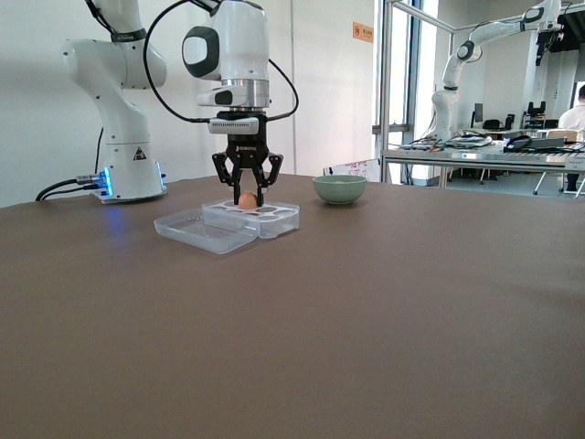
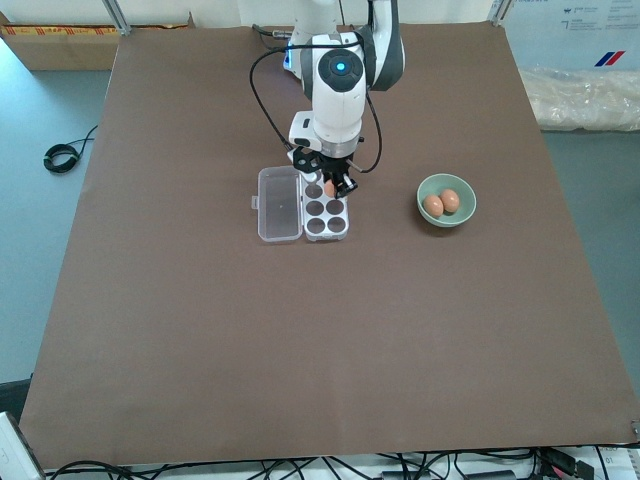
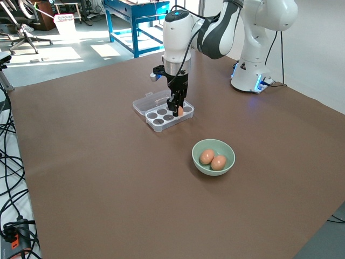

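Note:
My gripper (image 1: 248, 199) points down over a clear plastic egg tray (image 3: 158, 121), its lid folded open flat to one side. A brown egg (image 1: 248, 202) sits between the fingertips at the tray; whether they grip it, I cannot tell. Several other cups of the tray are empty. A green bowl (image 2: 446, 220) to the right in the left view holds two brown eggs (image 2: 450, 200).
The brown table (image 2: 330, 330) is clear around the tray and bowl. Cables run along one table edge, and the arm's base (image 3: 247, 75) stands behind the tray.

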